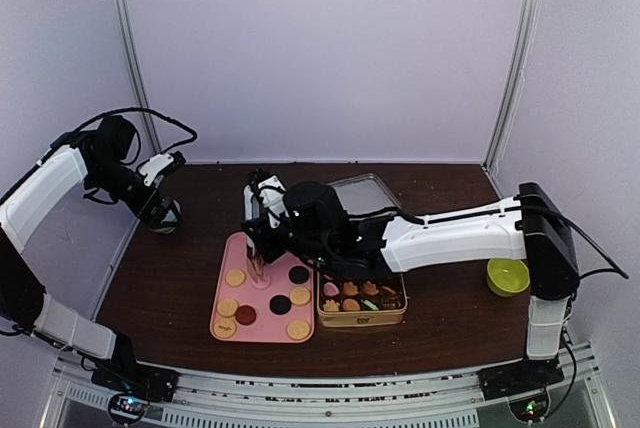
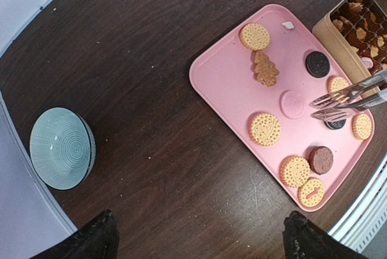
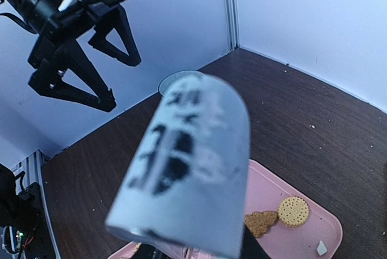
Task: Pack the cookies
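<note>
A pink tray point(image 1: 262, 324) point(image 2: 220, 80) holds round cream, dark and brown cookies, a pink round cookie point(image 2: 293, 104) and a brown shaped cookie point(image 2: 265, 68). Beside it stands a compartmented tin point(image 1: 362, 316) point(image 2: 338, 50) with cookies in it. My right gripper point(image 1: 258, 263) is over the tray with metal tongs, their tips apart just above the pink cookie; how far its fingers stand apart is hidden behind a pale handle-like piece point(image 3: 178, 168) in the right wrist view. My left gripper point(image 1: 158, 210) hangs open at the back left, empty.
A pale bowl point(image 2: 60, 147) sits on the left of the dark table. A yellow bowl point(image 1: 508, 276) stands at the right, and a silver tray point(image 1: 365, 191) behind the tin. The table's front left is clear.
</note>
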